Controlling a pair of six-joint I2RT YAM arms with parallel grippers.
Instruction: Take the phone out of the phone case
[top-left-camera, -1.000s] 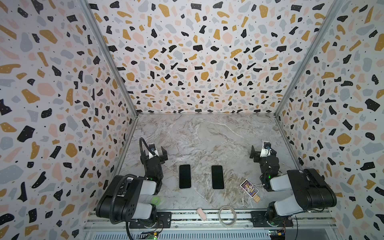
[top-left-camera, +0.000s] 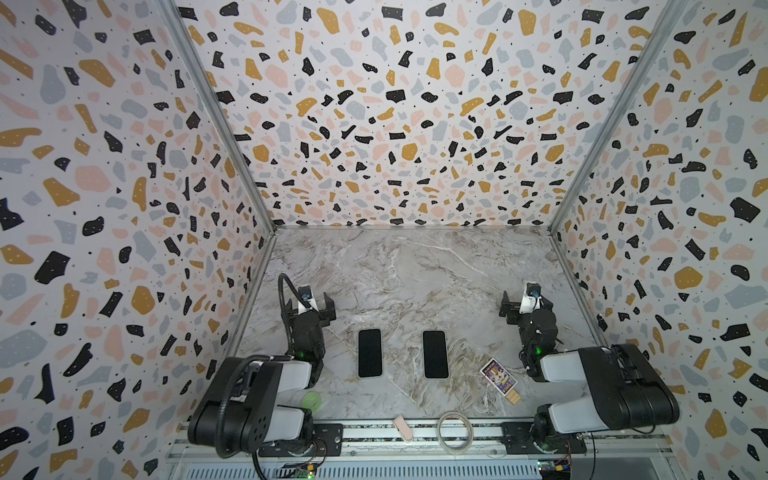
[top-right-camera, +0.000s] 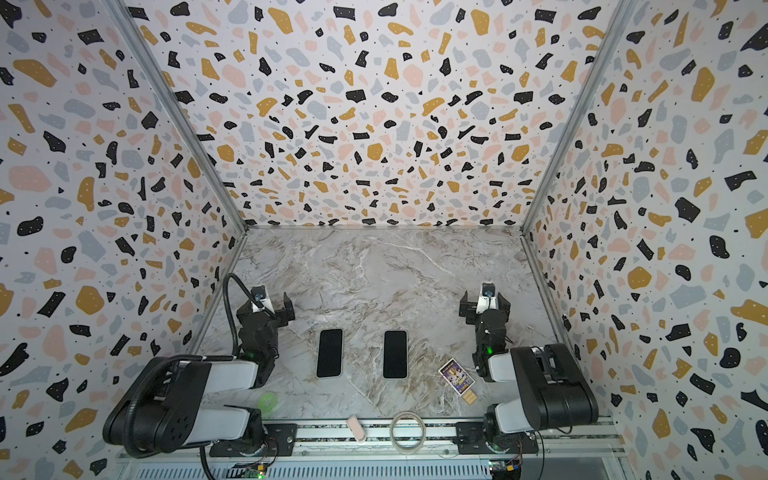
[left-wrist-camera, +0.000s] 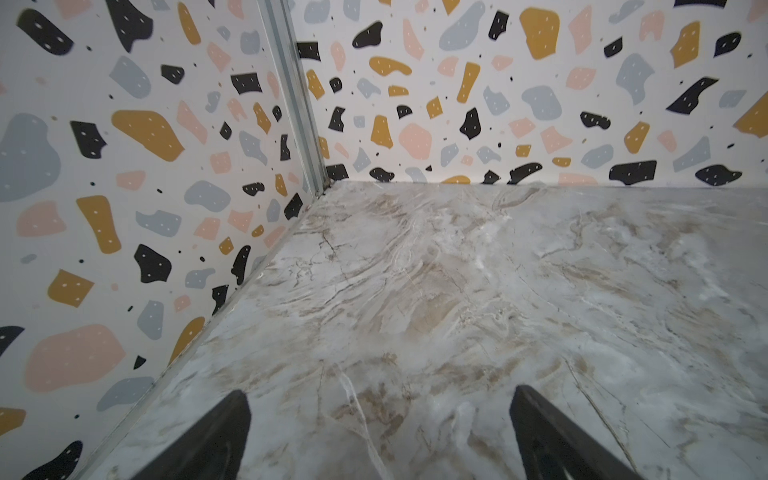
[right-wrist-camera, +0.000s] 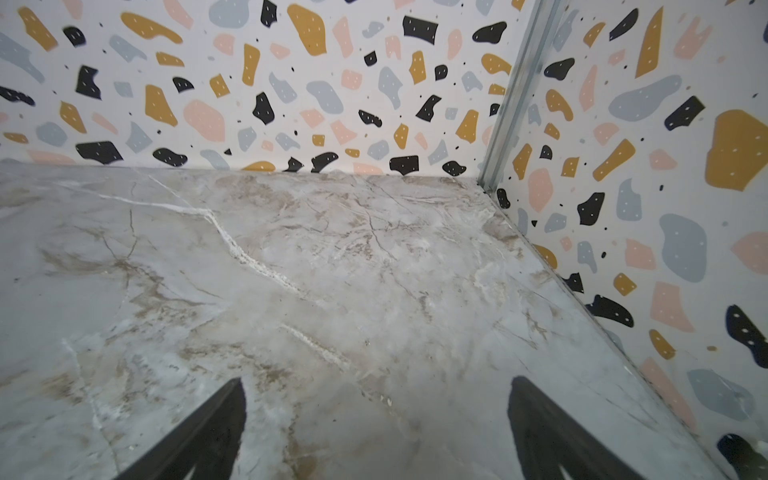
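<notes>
Two phones, black screens up with pale edges, lie flat on the marble table: one left of centre (top-left-camera: 369, 353), one near the centre (top-left-camera: 435, 354). Whether either is in a case I cannot tell. My left gripper (top-left-camera: 313, 302) is open above the table, left of and behind the left phone, holding nothing. My right gripper (top-left-camera: 525, 302) is open at the right, behind and right of the centre phone, also empty. The wrist views show only bare table and walls between the blurred fingertips.
A printed card (top-left-camera: 498, 376) lies front right, a green round item (top-left-camera: 310, 401) front left. A tape roll (top-left-camera: 454, 414) and pink block (top-left-camera: 402, 428) sit on the front rail. The back of the table (top-left-camera: 412, 264) is clear; patterned walls enclose three sides.
The phones have not moved.
</notes>
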